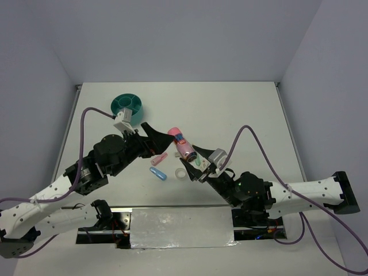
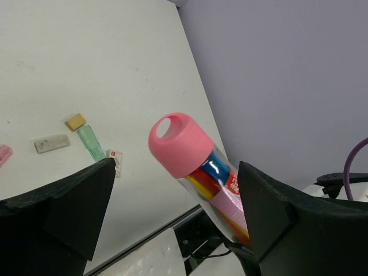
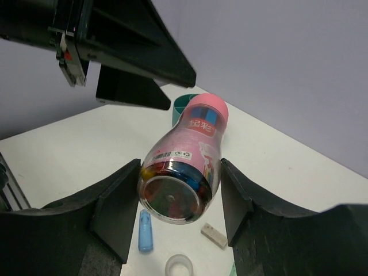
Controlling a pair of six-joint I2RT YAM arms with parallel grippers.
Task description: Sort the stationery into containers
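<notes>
A clear bottle (image 1: 183,145) with a pink cap and several coloured items inside is held up in the air, tilted. My right gripper is shut on it near its round base; the cap end points away. Left of the cap, my left gripper stands open, nothing between its fingers. In the left wrist view the pink cap (image 2: 180,144) shows in front of the gap, closer to the right-hand finger. The teal container (image 1: 137,114), divided into compartments, stands at the table's back left, partly hidden by the left arm in the top view.
On the table under the arms lie a blue item (image 1: 158,173), a pink item (image 1: 159,159), a tape ring (image 3: 168,265), a grey block (image 2: 52,143), a yellow block (image 2: 75,122) and a green item (image 2: 90,142). The table's back right is clear.
</notes>
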